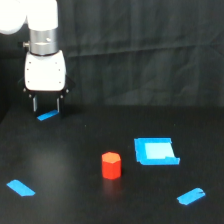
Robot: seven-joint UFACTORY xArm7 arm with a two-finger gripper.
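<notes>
At the upper left, my gripper [46, 103] points down with its two dark fingers apart, open. A small blue piece [48, 115] shows just below the fingertips; whether they touch it cannot be made out. A red block with a hexagonal outline [111, 165] sits near the lower middle of the dark table. To its right is a blue square piece with a pale middle [156, 151]. Flat blue pieces lie at the lower left [20, 188] and the lower right [191, 196].
The table [75, 140] is black and mostly bare, with wide free room between the pieces. Behind it hangs a dark backdrop [145, 60].
</notes>
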